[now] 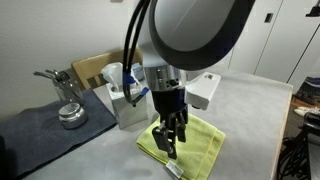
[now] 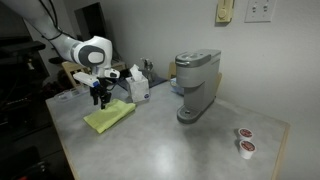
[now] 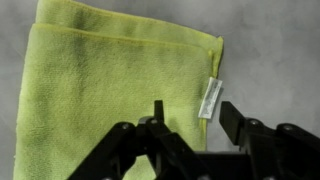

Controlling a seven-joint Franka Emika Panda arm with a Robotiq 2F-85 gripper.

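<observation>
A yellow-green cloth (image 1: 205, 150) lies folded and flat on the grey table, with a small white tag (image 3: 210, 98) along one edge. Just above the cloth hangs my gripper (image 1: 171, 150), pointing down. In the wrist view the gripper has its fingers spread apart, one over the cloth and the other beyond the tagged edge. The cloth's edge with its white tag shows between them. From the side, the cloth (image 2: 110, 116) sits beneath the gripper (image 2: 100, 101), and whether the fingertips touch it cannot be made out.
A white tissue box (image 1: 125, 104) stands behind the cloth. Metal containers (image 1: 72, 116) rest on a dark mat at the left. A grey coffee machine (image 2: 198, 85) and two small cups (image 2: 246, 149) are farther off. The middle of the table is bare.
</observation>
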